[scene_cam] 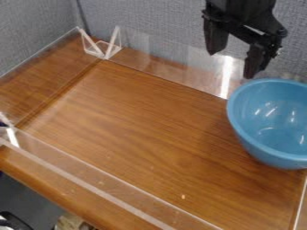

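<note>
My black gripper (236, 50) hangs at the top right, above the back of the table, with its fingers pointing down and spread open and nothing between them. Just below and right of it, a large light-blue bowl (268, 135) rests on the wooden table (132, 126). The inside of the bowl looks empty.
A small clear plastic bracket (102, 45) stands at the back left. Clear plastic barriers run along the back and front edges of the table. The middle and left of the tabletop are clear. Grey padded walls close in the back and left.
</note>
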